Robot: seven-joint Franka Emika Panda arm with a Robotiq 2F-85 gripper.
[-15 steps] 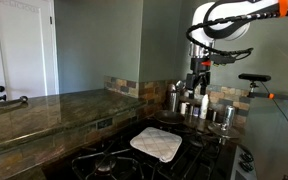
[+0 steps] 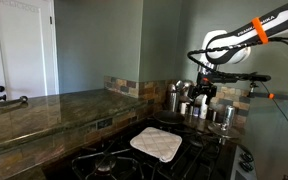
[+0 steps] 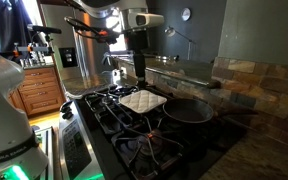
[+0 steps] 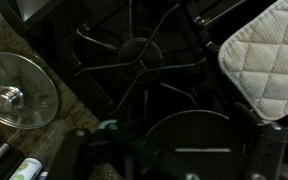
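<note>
My gripper is open above the stove, nothing between its fingers; in exterior view 1 it hangs in the air at the right, near the wall. Beneath it in the wrist view, partly covered by the gripper, lies a dark round pan (image 4: pixel 189 128). The same black pan (image 3: pixel 187 110) rests on the stove's back part in exterior view 2. A white quilted pot holder (image 2: pixel 158 143) lies flat on the burner grates, and the wrist view cuts off part of this pot holder (image 4: pixel 269 65).
Black grates (image 3: pixel 149 135) cover the stove. A glass lid (image 4: pixel 22 90) lies on the dark counter, near bottles at the wrist view's lower left. Cans and bottles (image 2: pixel 197 108) stand by the tiled wall. The long counter (image 2: pixel 54 115) is mostly clear.
In exterior view 1 my arm has come down and its forearm has swung lower, the hand shifting slightly right. The pot holder and pan have stayed in place.
</note>
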